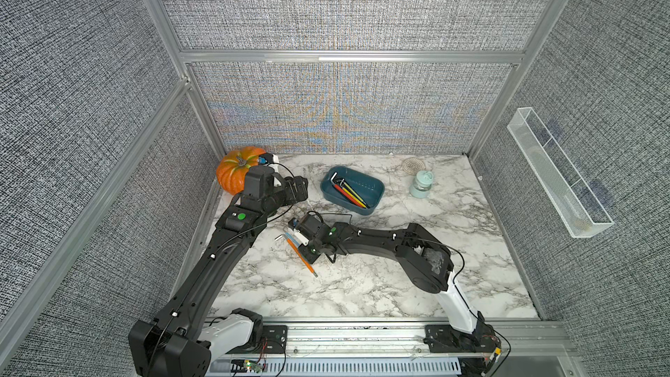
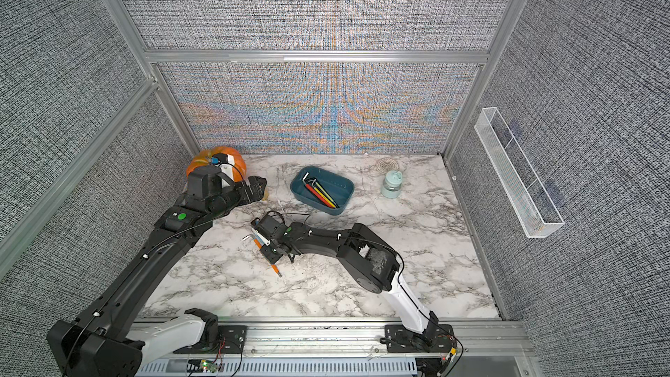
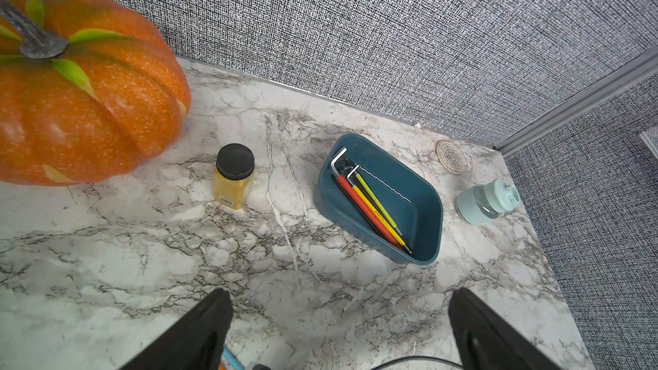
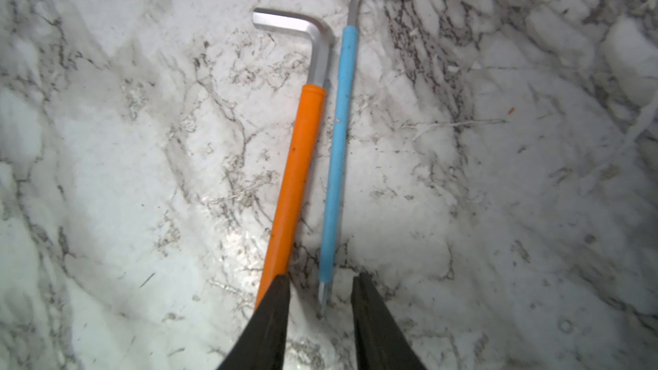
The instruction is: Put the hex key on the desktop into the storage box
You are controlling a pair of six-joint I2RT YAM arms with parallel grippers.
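Note:
Two hex keys lie side by side on the marble desktop: an orange one (image 4: 294,171) and a thinner blue one (image 4: 336,144), with their bent silver ends pointing opposite ways. My right gripper stands open over their straight ends. In its wrist view the blue key's tip appears between the fingers, and the left finger (image 4: 270,325) overlaps the orange key's lower end. Contact cannot be told. The teal storage box (image 3: 428,236) holds several hex keys, among them red and yellow ones. Left of the box, my left gripper is open and empty, fingers wide apart.
An orange pumpkin (image 3: 89,96) fills the back left corner, with a black-lidded yellow jar (image 3: 233,178) beside it. Right of the box stand a pale blue bottle (image 1: 421,185) and a round coaster (image 3: 451,156). A white wire basket (image 1: 558,167) hangs on the right wall. The front desktop is clear.

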